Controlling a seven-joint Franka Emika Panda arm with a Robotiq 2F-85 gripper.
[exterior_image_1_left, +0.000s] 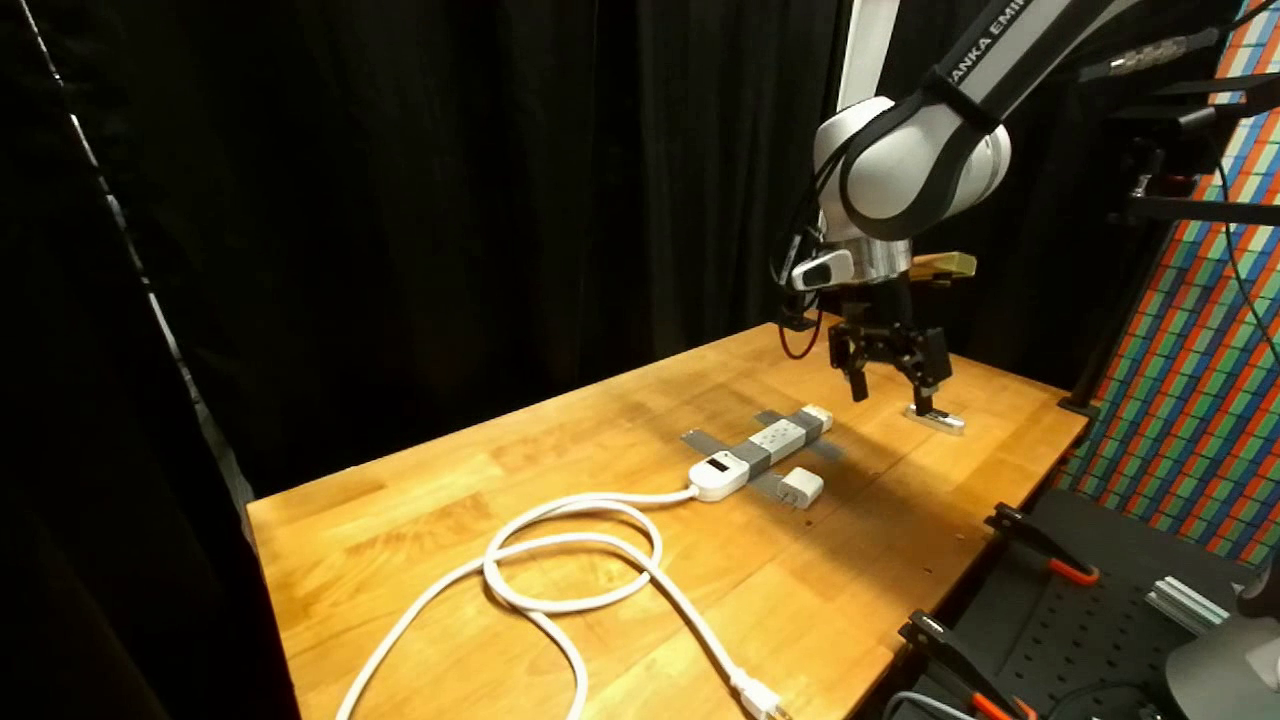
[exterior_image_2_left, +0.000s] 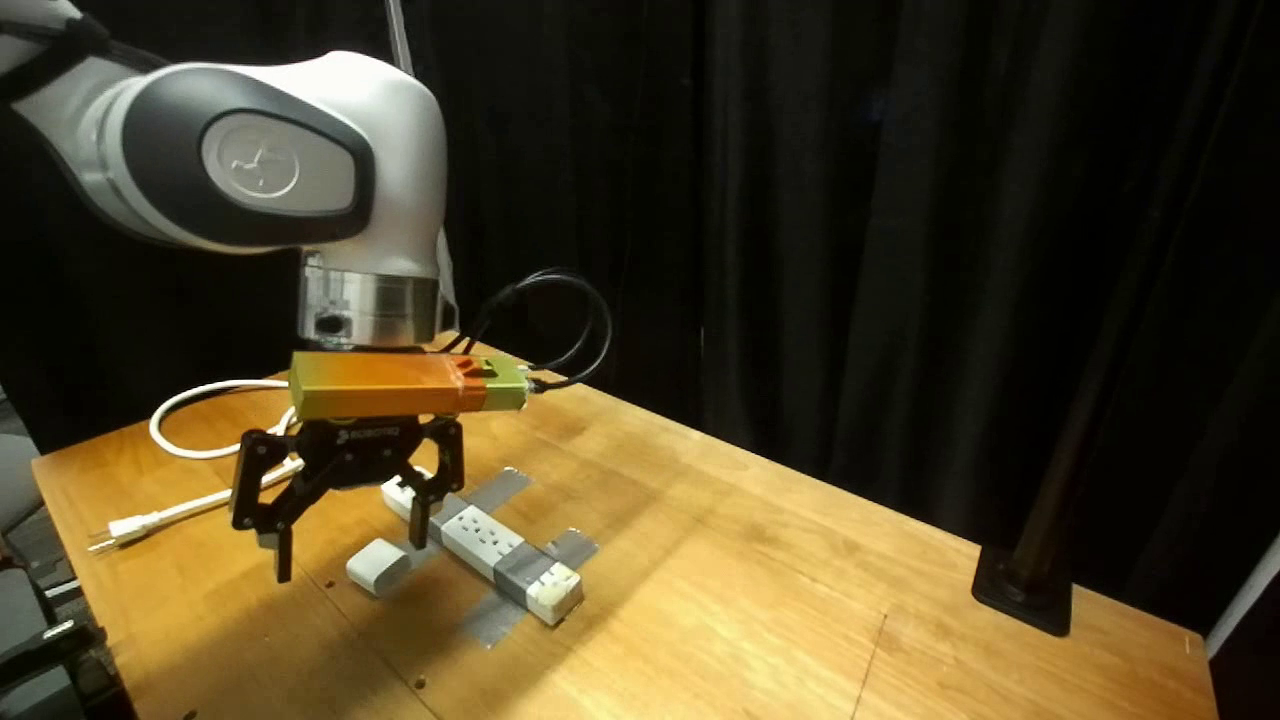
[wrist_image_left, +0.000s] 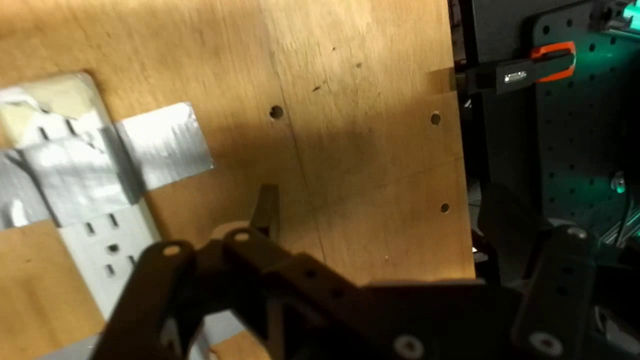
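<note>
My gripper (exterior_image_1_left: 891, 397) hangs over the table with its fingers apart and nothing held. In the second exterior view the gripper (exterior_image_2_left: 350, 550) appears above and around the white charger block (exterior_image_2_left: 378, 566), with clear space between. A white power strip (exterior_image_1_left: 780, 439), taped down with grey tape, lies on the table; its outlets (exterior_image_2_left: 480, 536) face up. In the wrist view the power strip (wrist_image_left: 108, 258) is at left, and dark gripper parts cover the lower area. The charger (exterior_image_1_left: 800, 486) sits beside the strip. A small grey-white device (exterior_image_1_left: 942, 421) is partly hidden behind one fingertip.
The strip's white cord (exterior_image_1_left: 576, 606) coils over the near left of the table, ending in a plug (exterior_image_1_left: 756, 694). Clamps (exterior_image_1_left: 1044, 546) grip the right edge. Bare wood (exterior_image_2_left: 768, 600) lies open to the right in the second exterior view.
</note>
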